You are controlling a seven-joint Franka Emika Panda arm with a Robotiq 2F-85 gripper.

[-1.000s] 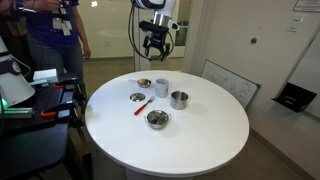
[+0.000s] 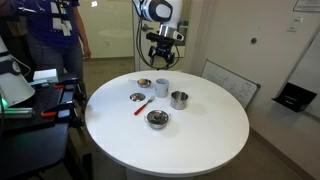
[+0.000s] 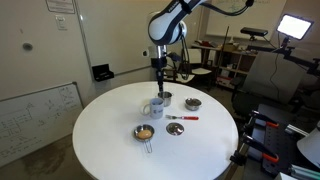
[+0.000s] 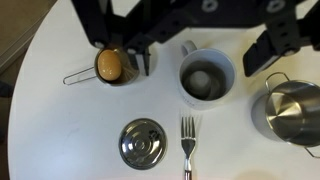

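Observation:
My gripper stands open, its dark fingers wide apart at the top of the wrist view. Beneath the gap, the mug (image 4: 207, 75) has a pale round thing inside. Left of it, a small wire-handled strainer (image 4: 78, 76) holds a brown egg (image 4: 109, 65). A round metal lid (image 4: 142, 143) and a fork (image 4: 188, 135) lie nearer. To the right is a metal pot (image 4: 294, 110). In exterior view 1 the gripper (image 2: 162, 52) hangs above the far side of the table, clear of the mug (image 2: 162, 88). Nothing shows between the fingers.
A metal bowl (image 2: 157, 118) with dark contents sits on the round white table (image 2: 205, 135). The fork (image 2: 144, 105) has a red handle. Bare tabletop lies to the front and right. A person (image 2: 58, 40) is at the left edge.
Over the last second the arm has moved slightly to the right and a little lower in exterior view 1. The things on the table have stayed put.

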